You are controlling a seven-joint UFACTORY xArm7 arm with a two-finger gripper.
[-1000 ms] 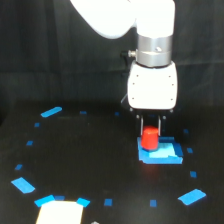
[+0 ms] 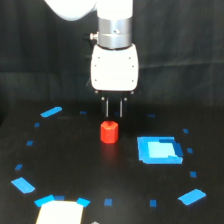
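Observation:
A small red block (image 2: 109,131) sits on the dark table near the middle of the camera view. My gripper (image 2: 115,108) hangs just above and slightly behind it, pointing down. Its two thin dark fingers (image 2: 107,107) stand apart, and I see nothing between them. The block's top lies below the fingertips and a little left of their middle. To the right is a shallow blue tray (image 2: 141,150) with a pale inside, and no block shows in it.
A cream-coloured object (image 2: 60,213) juts in at the bottom left edge. Flat blue strips (image 2: 22,185) and several small blue marks lie around the table. Between these, the dark surface is mostly clear.
My gripper has moved left and up, away from the tray. The red block, earlier at the fingertips over the tray, is now left of the tray below the fingers.

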